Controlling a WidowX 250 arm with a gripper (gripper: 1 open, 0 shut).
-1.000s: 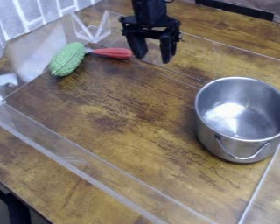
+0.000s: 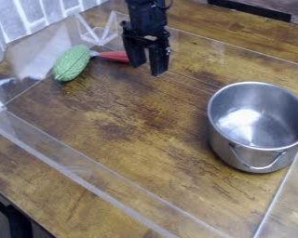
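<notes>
The black gripper [image 2: 146, 58] is at the top centre of the camera view, its two fingers pointing down above the wooden table with a gap between them and nothing visible in it. Just left of it lies a red utensil or vegetable [image 2: 115, 56], partly behind the gripper. A green corn cob or similar ribbed vegetable [image 2: 71, 63] lies further left. A large steel pot [image 2: 256, 125] with a handle stands at the right.
A clear plastic sheet or low wall borders the work area along the left, back and right. The wooden table [image 2: 127, 139] is bare in the middle and front.
The gripper's fingers appear closer together and slightly further left than about a second ago. The pot, red item and green vegetable have not moved.
</notes>
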